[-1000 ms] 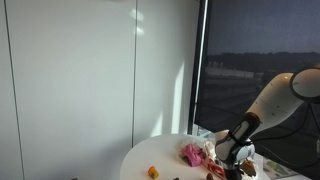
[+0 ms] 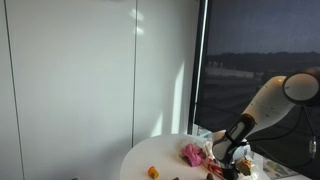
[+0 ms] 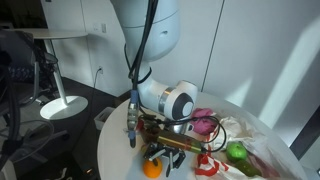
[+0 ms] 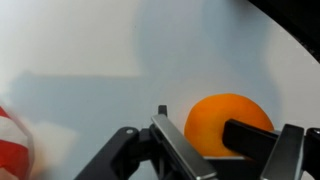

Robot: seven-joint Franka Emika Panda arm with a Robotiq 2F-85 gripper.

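Observation:
In the wrist view a round orange object lies on the pale table, just beyond the fingertips and toward the right finger. My gripper is partly open, its black fingers apart; the right one covers the lower part of the orange object. I cannot tell whether they touch. Seen in exterior view 2, the gripper is low over the table, close beside the orange object. In exterior view 1 the gripper is small and dark, so its fingers cannot be made out.
A red-and-white item lies at the wrist view's left edge. Pink and green objects and a white cloth rest across the table. Another orange piece sits apart in exterior view 1. Bare table separates the nearer items.
The arm has shifted slightly downward in exterior view 1 over the last second. The objects on the table look unmoved.

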